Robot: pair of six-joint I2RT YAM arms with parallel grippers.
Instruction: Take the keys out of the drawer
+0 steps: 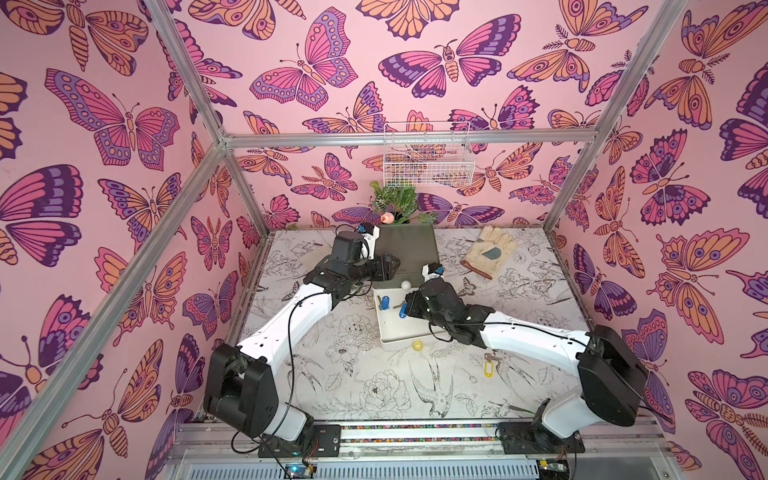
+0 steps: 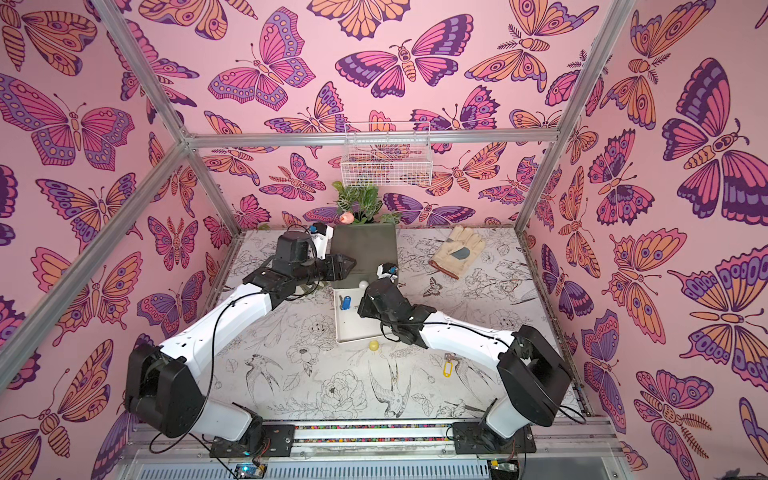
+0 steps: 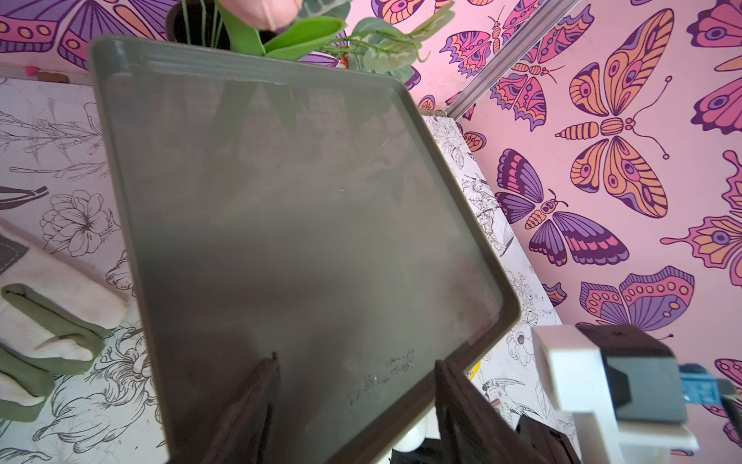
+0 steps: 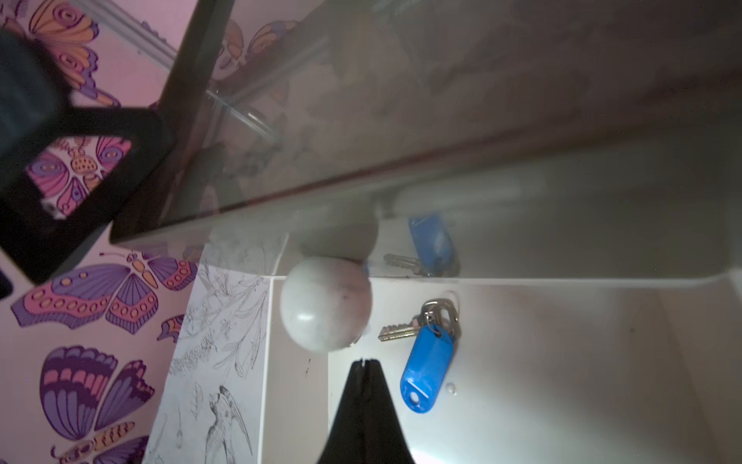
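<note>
The white drawer [image 1: 396, 332] lies open at the table's centre under a dark olive lid [image 3: 301, 232]. Keys with blue tags sit in it; the right wrist view shows a key with a blue tag [image 4: 425, 367] and a white round knob [image 4: 324, 301]. A second blue tag [image 1: 385, 302] is at the drawer's left. My left gripper is over the lid, fingers apart, nothing visible between them. My right gripper is shut with nothing seen between its fingertips, near the knob and keys at the drawer.
A work glove [image 1: 488, 252] lies back right, a plant [image 1: 396, 200] behind the lid. A yellow ball [image 1: 417, 345] and yellow tag [image 1: 488, 368] lie in front. The table's left and front are mostly clear.
</note>
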